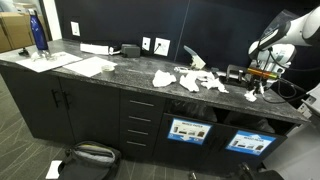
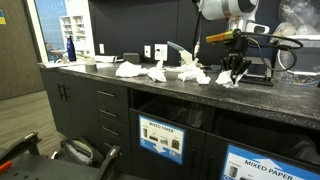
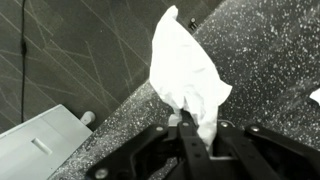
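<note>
My gripper is shut on a crumpled white paper (image 3: 182,65), which sticks out beyond the fingertips in the wrist view. In exterior view 2 the gripper (image 2: 238,73) points down at the right part of the dark speckled counter (image 2: 190,87), with the white paper (image 2: 228,79) at its tip near the front edge. Exterior view 1 shows the same paper (image 1: 251,96) low over the counter; whether it touches the surface I cannot tell.
Several crumpled white papers (image 1: 190,80) lie mid-counter, left of the gripper. A dark rack (image 1: 236,74) stands at the back wall. Below the counter are bins with "MIXED PAPER" labels (image 2: 161,137). A blue bottle (image 1: 39,34) stands far left; a black bag (image 1: 90,160) sits on the floor.
</note>
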